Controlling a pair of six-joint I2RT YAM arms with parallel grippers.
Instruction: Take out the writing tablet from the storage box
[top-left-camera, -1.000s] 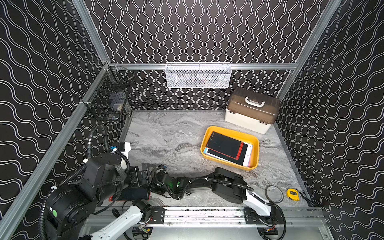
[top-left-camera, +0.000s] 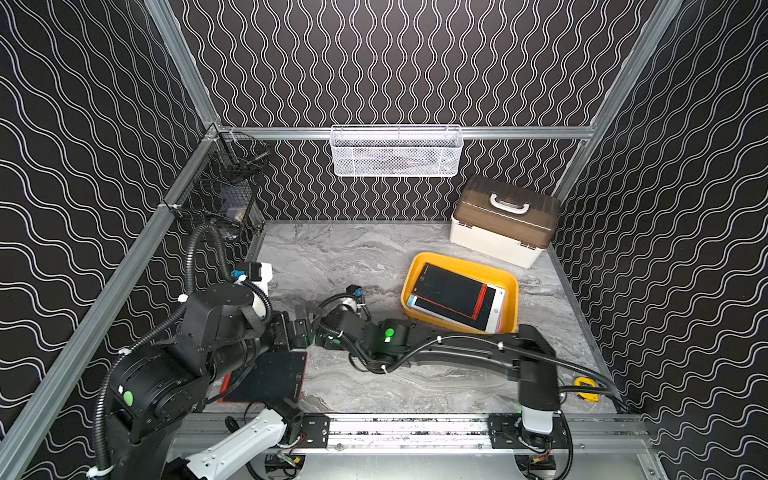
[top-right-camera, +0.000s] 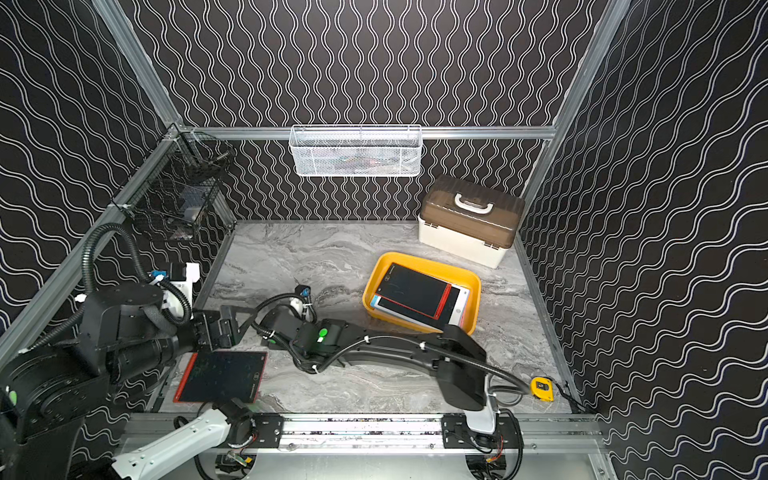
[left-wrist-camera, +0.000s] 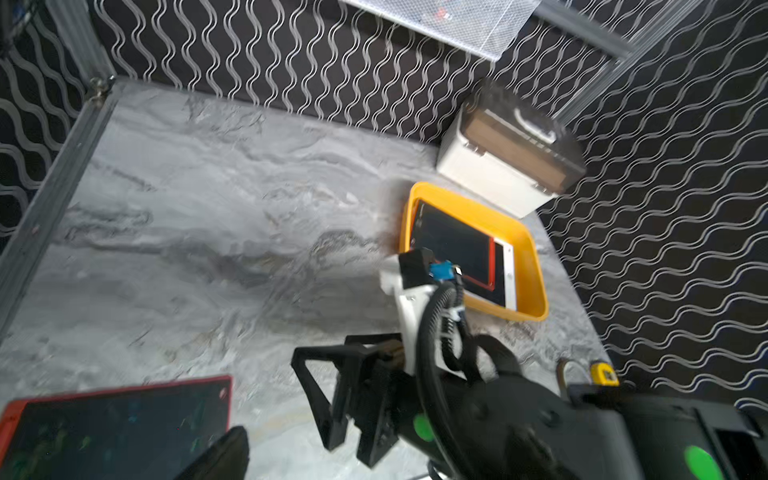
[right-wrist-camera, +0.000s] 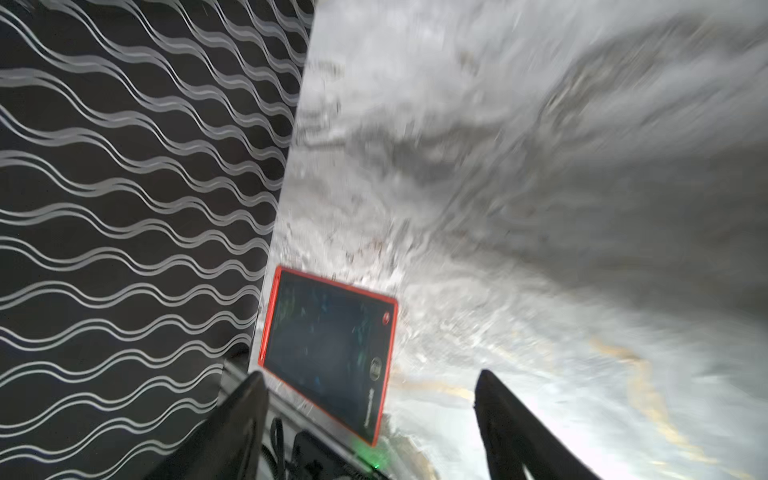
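Observation:
A red-edged writing tablet (top-left-camera: 268, 377) with a dark screen lies flat on the table at the front left, outside the box. The yellow storage box (top-left-camera: 512, 308) stands at the right. In it is a stack with another red-edged tablet (top-left-camera: 452, 289) on top and a white-framed one (top-left-camera: 496, 310) beneath. My left gripper (top-left-camera: 301, 326) is open above the table, just behind the loose tablet. Facing it is my right gripper; its fingers (right-wrist-camera: 500, 416) stand apart in the right wrist view, with nothing held. The loose tablet shows below and beyond them.
A lidded case (top-left-camera: 504, 220) stands behind the box. A yellow tape measure (top-left-camera: 586, 389) lies at the front right. A white mesh basket (top-left-camera: 396, 152) hangs at the back. The table's back left is clear.
Both arms have shifted up and back from the front edge, uncovering more of the loose tablet. The right arm's elbow has swung rightwards. The box and its stack have not moved.

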